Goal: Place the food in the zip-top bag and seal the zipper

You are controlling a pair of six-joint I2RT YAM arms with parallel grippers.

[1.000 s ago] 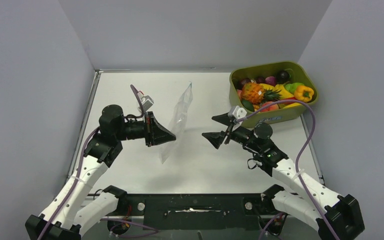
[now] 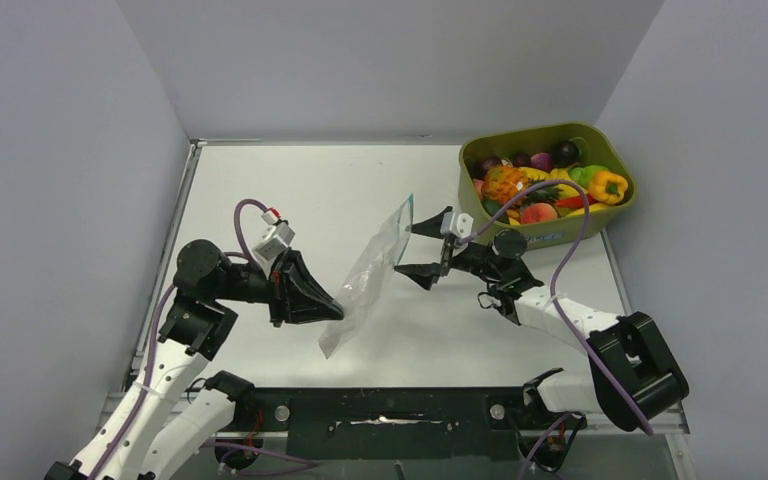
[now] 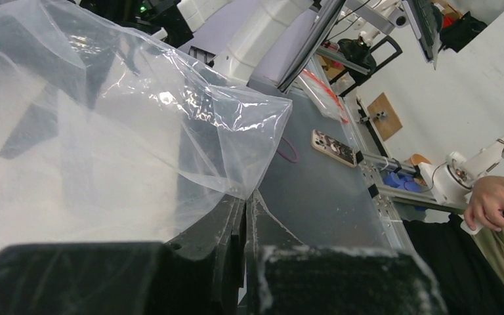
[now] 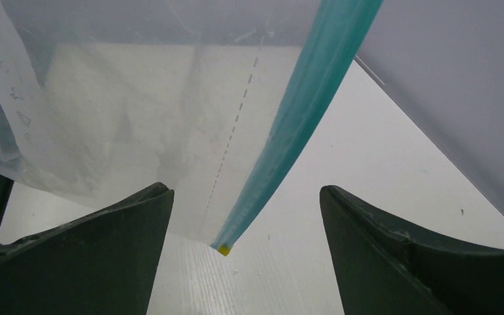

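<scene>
A clear plastic zip top bag (image 2: 368, 278) hangs over the table from my left gripper (image 2: 340, 312), which is shut on one edge of it. In the left wrist view the bag film (image 3: 125, 125) meets the closed fingertips and spreads to the left. My right gripper (image 2: 407, 249) stands open beside the bag's right edge. In the right wrist view the teal zipper strip (image 4: 289, 125) runs diagonally down to a yellow end, in line with the gap between the fingers. The right fingers (image 4: 394, 249) seem clear of the film. The bag looks empty.
A green basket (image 2: 550, 234) of toy fruit and vegetables, with a yellow pepper (image 2: 608, 187) and a pineapple (image 2: 506, 184), stands at the back right behind my right arm. The white table (image 2: 290, 185) is bare around the bag.
My right gripper has moved left, up to the bag's edge. The bag's top has shifted right, and my left gripper, still on the bag, has risen toward the front of the table.
</scene>
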